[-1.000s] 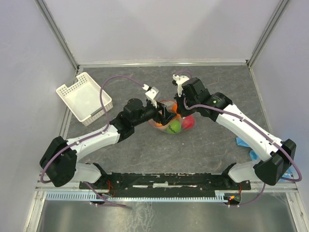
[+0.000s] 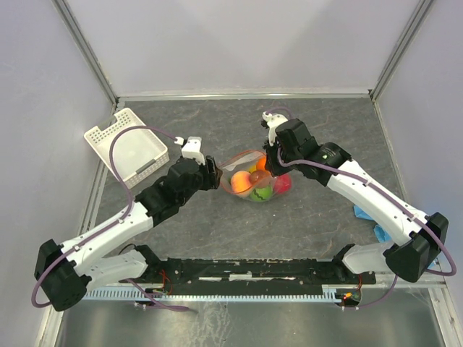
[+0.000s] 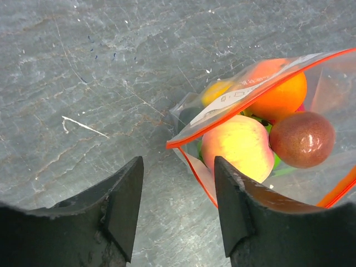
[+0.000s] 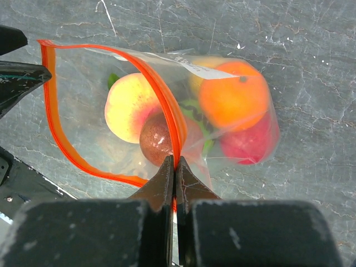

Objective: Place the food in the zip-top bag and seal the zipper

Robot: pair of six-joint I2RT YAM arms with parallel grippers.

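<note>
A clear zip top bag (image 2: 246, 157) with an orange zipper lies mid-table, its mouth gaping. Inside sit a peach (image 3: 236, 146), a dark brown-red round fruit (image 3: 302, 139), an orange (image 4: 233, 95), a yellow piece, something green (image 2: 261, 194) and a red piece (image 4: 249, 142). My right gripper is shut on the orange zipper edge of the bag. Beside the left corner of the mouth, my left gripper stands open; the bag's corner lies beyond its fingertips, and nothing shows held between them.
An empty white basket (image 2: 130, 150) stands at the back left. Blue items (image 2: 372, 220) lie at the right edge. Grey table surface (image 2: 210, 235) in front of the bag is clear.
My left gripper has drawn back leftward from over the bag to its left corner, uncovering the fruit. The right arm stays nearly still at the bag.
</note>
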